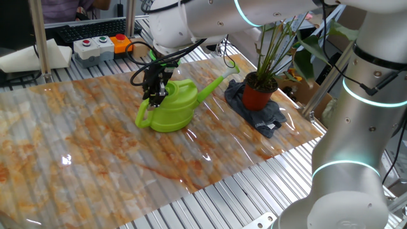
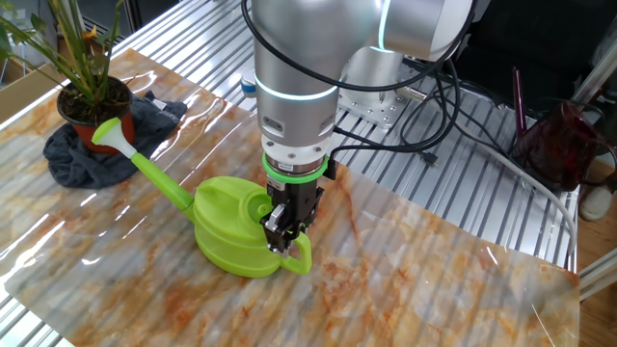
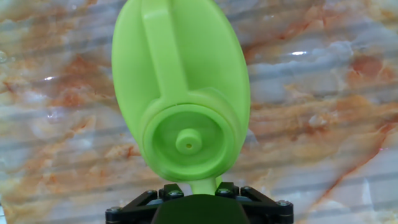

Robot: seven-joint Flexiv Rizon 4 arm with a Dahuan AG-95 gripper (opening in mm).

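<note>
A light green watering can stands upright on the marbled sheet, its spout pointing toward the potted plant. My gripper reaches down from above at the can's handle, on the side away from the spout. In the wrist view the can's round filling opening faces up, and a strip of the handle shows between the two black fingertips of the gripper. A narrow pale strip appears left of that handle part. Whether the pads press on the handle is hidden.
A plant in a terracotta pot sits on a dark grey cloth beyond the spout. Control boxes with buttons stand at the back. A dark red watering can is off the sheet. The rest of the sheet is bare.
</note>
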